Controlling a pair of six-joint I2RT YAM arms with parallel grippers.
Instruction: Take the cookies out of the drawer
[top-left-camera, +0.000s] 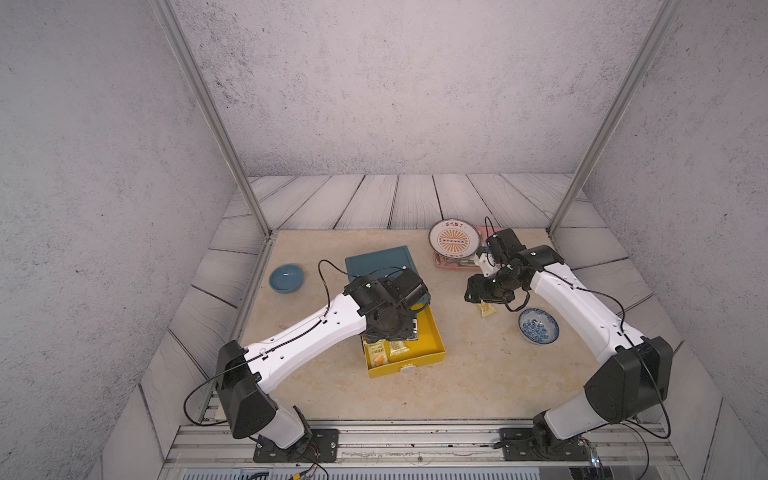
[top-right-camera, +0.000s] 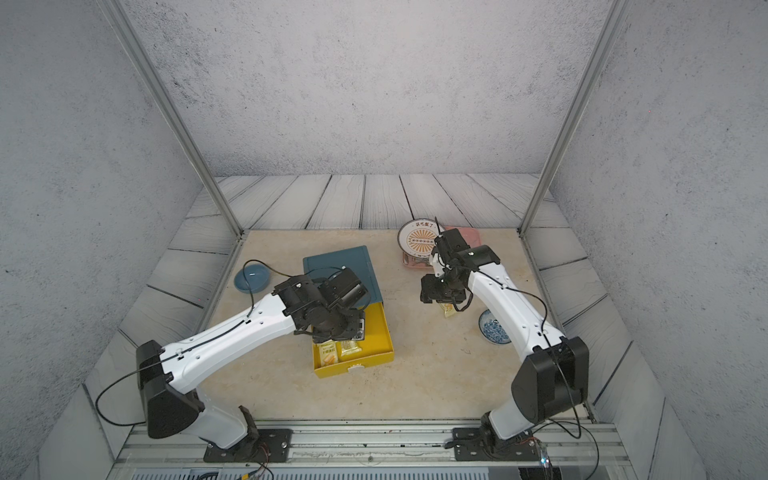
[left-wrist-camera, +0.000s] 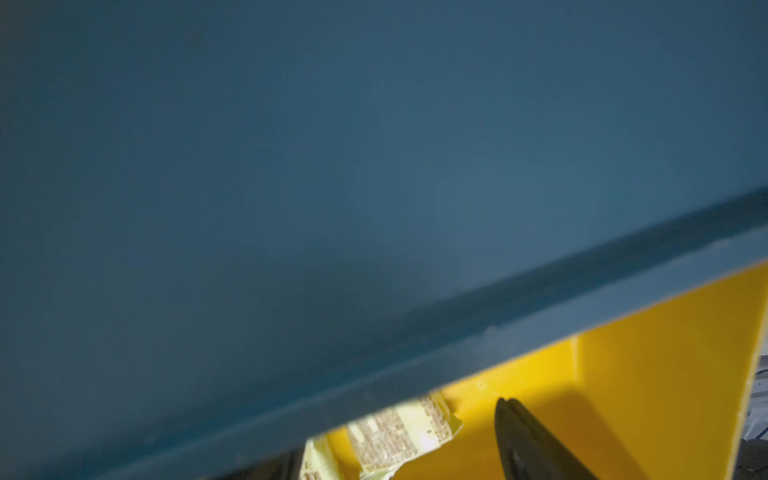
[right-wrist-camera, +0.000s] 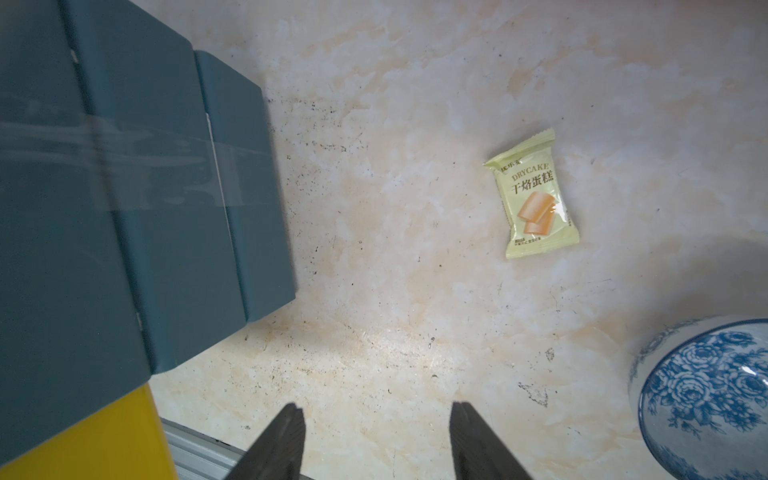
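Note:
The yellow drawer (top-left-camera: 428, 344) is pulled out of the blue cabinet (top-left-camera: 380, 260). Two pale cookie packets lie inside it; one is the left packet (top-left-camera: 377, 353), the other the inner packet (top-left-camera: 398, 347). Over the drawer's left back part hangs my left gripper, open. Its fingers frame a packet (left-wrist-camera: 400, 432) in the left wrist view, where the cabinet covers most of the picture. A third packet (right-wrist-camera: 533, 196) lies face up on the table. My right gripper is open above the table, left of that packet, with nothing between its fingers.
A blue-and-white bowl (top-left-camera: 538, 326) stands on the right and a blue bowl (top-left-camera: 286, 278) at the far left. Behind my right gripper are a round patterned plate (top-left-camera: 454, 239) and a pink rack (top-right-camera: 464, 237). Table between drawer and bowl is mostly clear.

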